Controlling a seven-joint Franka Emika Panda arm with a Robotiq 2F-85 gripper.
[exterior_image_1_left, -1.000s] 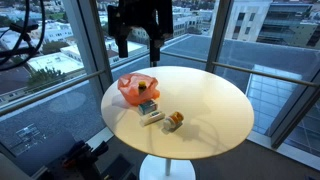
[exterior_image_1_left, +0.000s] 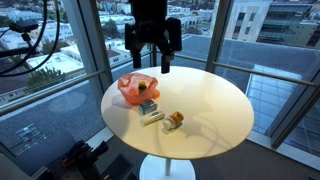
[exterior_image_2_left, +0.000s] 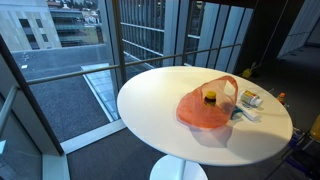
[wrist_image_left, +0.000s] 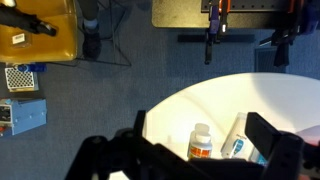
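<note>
My gripper (exterior_image_1_left: 151, 63) hangs above the round white table (exterior_image_1_left: 212, 98), its fingers wide apart and nothing between them. Below it on the table lie a small bottle with an orange label (exterior_image_1_left: 173, 120), a white item (exterior_image_1_left: 152, 117) and a blue-and-white item (exterior_image_1_left: 147, 106). An orange plastic bag (exterior_image_1_left: 136, 95) sits beside them, with a dark, yellow-capped bottle (exterior_image_2_left: 210, 97) in or behind its film. Looking down in the wrist view, the white-capped bottle (wrist_image_left: 200, 143) shows between the dark fingers, with the white item (wrist_image_left: 236, 137) to its right.
Much of the tabletop (exterior_image_2_left: 160, 92) is bare. Tall windows stand around the table. In the wrist view, a yellow chair (wrist_image_left: 45, 42) and a bench with tools (wrist_image_left: 180, 12) lie beyond the table's edge.
In exterior view 1, my gripper has moved right and lower, staying open above the table. The bag and the items on the table have not moved.
</note>
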